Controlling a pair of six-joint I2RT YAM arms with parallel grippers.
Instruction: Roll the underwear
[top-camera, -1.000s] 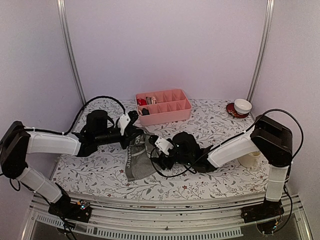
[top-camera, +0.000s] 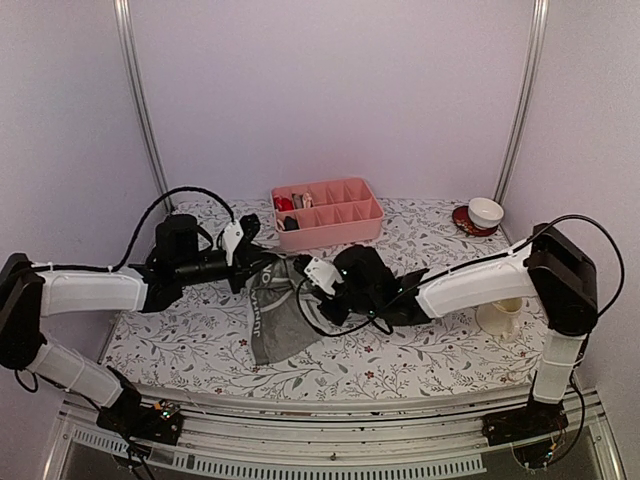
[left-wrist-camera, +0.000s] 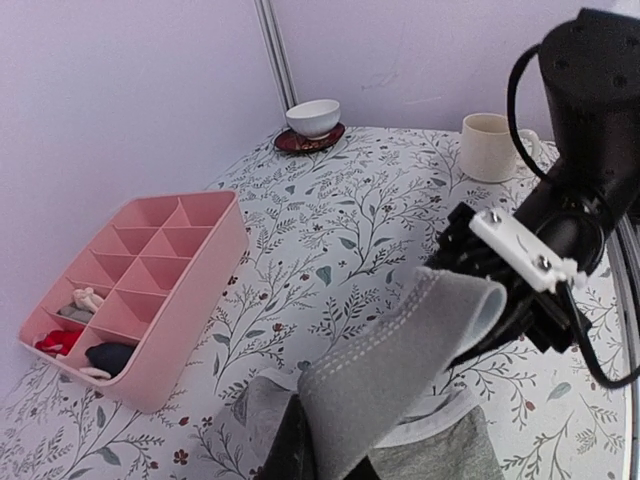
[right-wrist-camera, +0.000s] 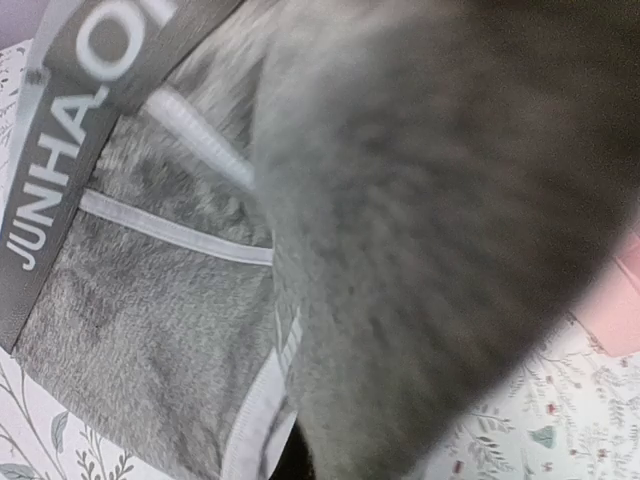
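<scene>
Grey underwear (top-camera: 280, 325) with white-lettered waistband lies on the patterned table, its upper part lifted between the two grippers. My left gripper (top-camera: 272, 260) is at its far left part. In the left wrist view, a grey fold (left-wrist-camera: 390, 365) rises from the shut fingers (left-wrist-camera: 297, 435). My right gripper (top-camera: 305, 275) is close by, at the underwear's right side. The right wrist view shows its shut fingertip (right-wrist-camera: 293, 455) against a large blurred flap (right-wrist-camera: 420, 220), with the lettered waistband (right-wrist-camera: 50, 170) to the left. The flap hides much of that view.
Behind the underwear stands a pink divided box (top-camera: 330, 235) with a few small garments in its left compartments. A white bowl (top-camera: 486, 211) on a red plate and a cream mug (top-camera: 500, 317) are at the right. The front of the table is clear.
My left gripper has shifted slightly left. The right gripper has moved a little farther back and right, and the underwear's upper edge is spread wider between them.
</scene>
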